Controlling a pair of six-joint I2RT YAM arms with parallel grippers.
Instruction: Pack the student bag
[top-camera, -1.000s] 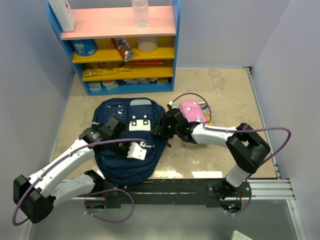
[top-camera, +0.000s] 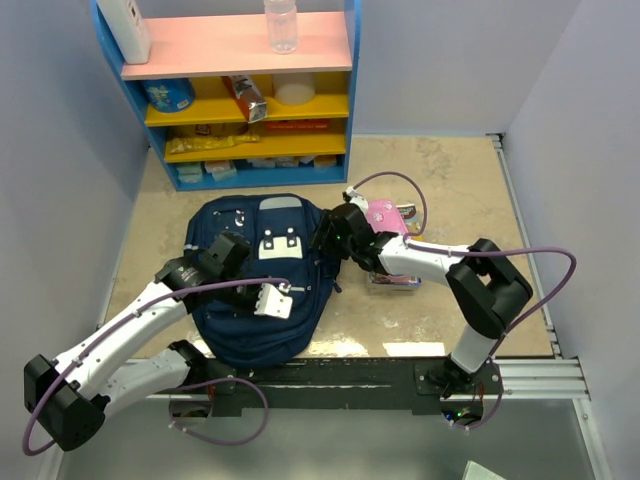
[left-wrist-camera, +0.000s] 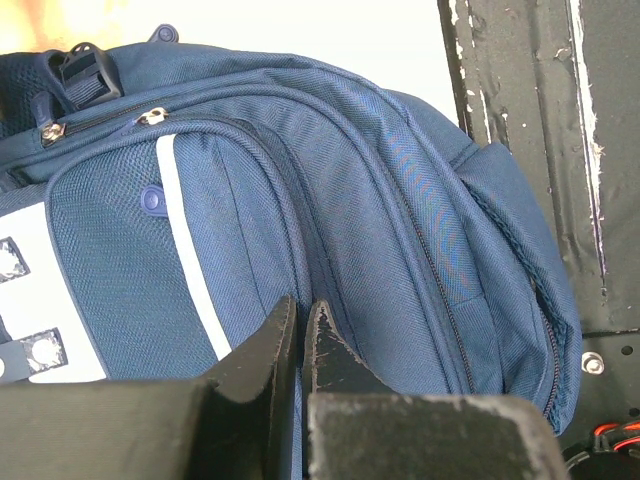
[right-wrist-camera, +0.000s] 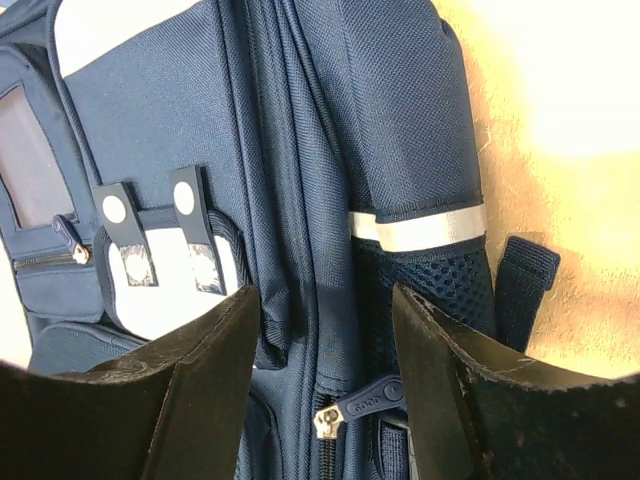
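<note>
The navy student backpack (top-camera: 265, 335) lies flat on the table, with white patches and zips. My left gripper is shut on the seam edge of its front pocket. My right gripper is at the bag's right side, above a strap and mesh pocket; in its wrist view the fingers stand apart with bag fabric between and below them, and whether they pinch it is hard to see. A pink case (top-camera: 383, 214) and books lie right of the bag, partly hidden by the right arm.
A blue shelf unit (top-camera: 353, 100) with packets, containers and a bottle (top-camera: 281, 25) stands behind the bag. The table (top-camera: 470, 180) is clear at the back right. Walls bound both sides.
My right gripper has moved slightly rightward along the bag's right side, covering more of the pink case. The left arm has stayed nearly still.
</note>
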